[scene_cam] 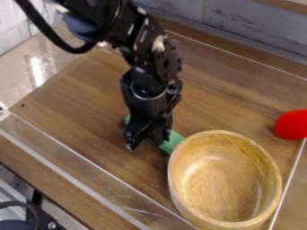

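Observation:
My black gripper (146, 135) is low over the wooden surface, on top of a green block (170, 142) that shows only partly past its fingertips; whether the fingers grip it cannot be made out. Just right of and below the block sits a large pale wooden bowl (224, 184), empty.
A red object (290, 125) lies at the right edge. The wooden surface (66, 108) is clear to the left. Clear rims run along the near left side, and a grey panelled wall (240, 27) stands at the back.

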